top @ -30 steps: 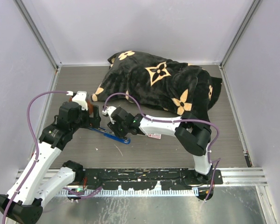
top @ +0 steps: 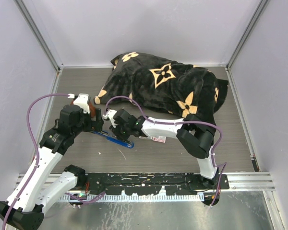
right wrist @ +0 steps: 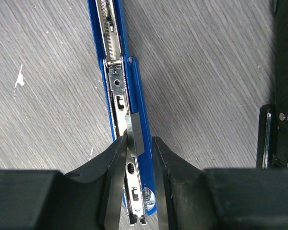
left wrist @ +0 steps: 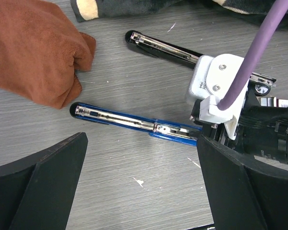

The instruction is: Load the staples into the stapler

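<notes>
The blue stapler lies unfolded on the table, its metal rail facing up. A short grey strip of staples leans along the rail, against the blue side wall. My right gripper is part open around the strip; its left fingertip touches or nearly touches it, while a gap shows on the other side. In the left wrist view, the right gripper hides one end of the stapler. My left gripper stands wide open above the stapler, nothing between its fingers.
A second, black stapler lies unfolded behind the blue one. A brown cloth sits at the left, a dark patterned blanket at the back. Beside the right arm lies a small white-and-red box. The table's right side is clear.
My right gripper has shifted very slightly at the stapler's end. The left arm and the stapler look unmoved.
</notes>
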